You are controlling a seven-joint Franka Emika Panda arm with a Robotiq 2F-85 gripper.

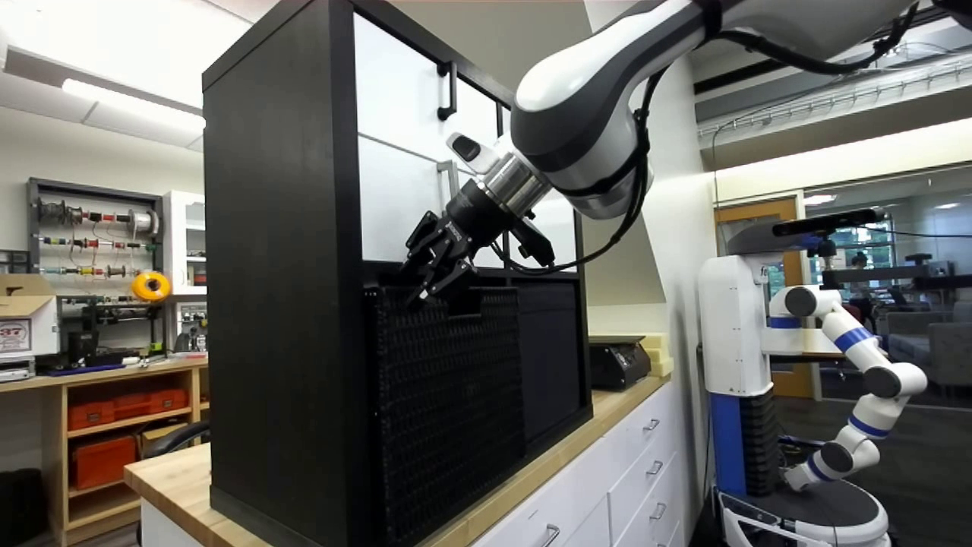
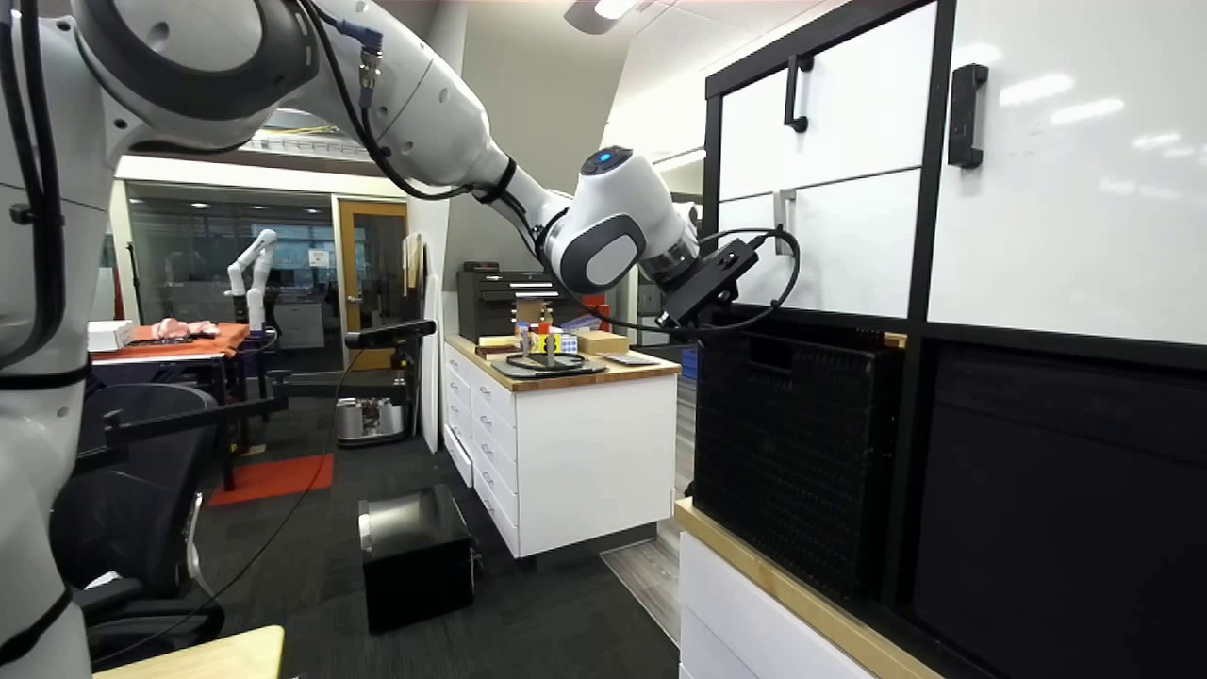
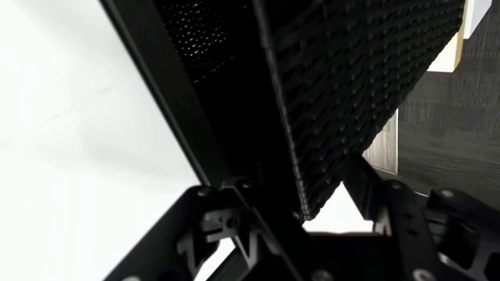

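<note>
A black woven basket (image 1: 446, 392) fills the lower left compartment of the dark cabinet (image 1: 278, 273), with a cut-out handle (image 2: 771, 356) near its top front. My gripper (image 1: 414, 283) is at the basket's upper left front, close under the white doors. Its fingers are partly open. Between the two fingers in the wrist view runs the basket's top rim (image 3: 286, 121), one finger on the cabinet side and the other on the outer woven side. Whether either finger touches the basket cannot be made out.
White cabinet doors (image 1: 396, 187) with bar handles are directly above the basket. A dark frame rail (image 3: 173, 93) runs near the left finger. Beside the basket is a dark compartment (image 1: 551, 365). The wooden counter (image 2: 781, 583) lies below.
</note>
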